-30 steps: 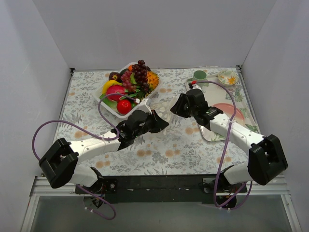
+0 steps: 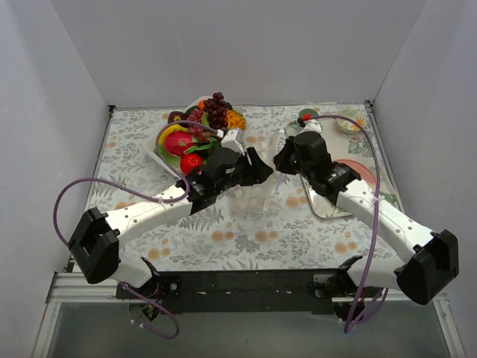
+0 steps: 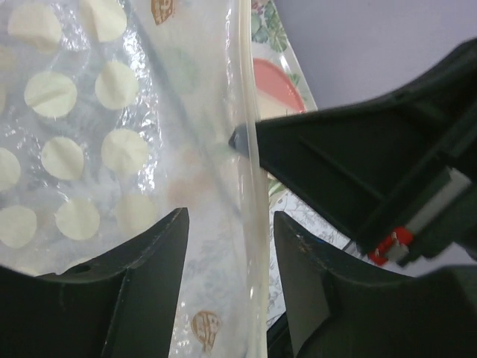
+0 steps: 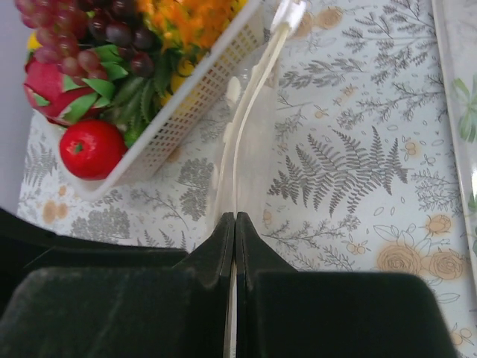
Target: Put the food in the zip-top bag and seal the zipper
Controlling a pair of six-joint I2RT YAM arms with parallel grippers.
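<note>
The clear zip top bag [image 3: 168, 134] with cream dots fills much of the left wrist view. In the top view it hangs, see-through [image 2: 252, 198], beneath the two grippers. My right gripper is shut on the bag's mouth edge, and the slider end [image 4: 291, 13] shows beyond it. Around the bag's edge, my left gripper stands open, a finger on each side. Food is heaped in the white basket at the back left: a red tomato [image 2: 191, 162], grapes [image 2: 218, 112], a dragon fruit [image 2: 177, 143] and more. Nothing shows inside the bag.
The white basket [image 4: 153, 149] stands close to the left of the bag. On the right, a tray [image 2: 322, 205] bears a pink plate [image 2: 358, 168], a bowl [image 2: 349, 119] and a green cup [image 2: 307, 113]. The front of the patterned table [image 2: 216, 250] is clear.
The right gripper has closed on the bag's edge. The left gripper has opened. Both grippers look raised and nearer each other, bringing the bag up with them.
</note>
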